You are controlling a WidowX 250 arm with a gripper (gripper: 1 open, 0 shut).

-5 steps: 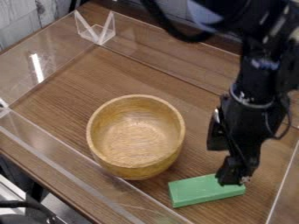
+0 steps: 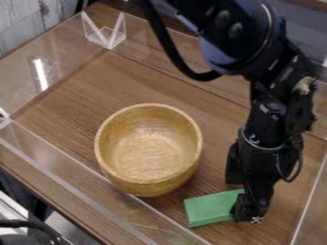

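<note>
A green rectangular block [image 2: 207, 209] lies on the wooden table near the front, right of a yellow bowl [image 2: 144, 151]. My black gripper [image 2: 246, 203] reaches down over the block's right end, its fingers open around or just above that end. The arm hides part of the block.
A clear plastic V-shaped piece [image 2: 105, 29] stands at the back left. The left and middle of the table behind the bowl are otherwise clear. A black cable lies at the lower left edge.
My gripper has come down and forward onto the right end of the green block. The block and bowl look unmoved.
</note>
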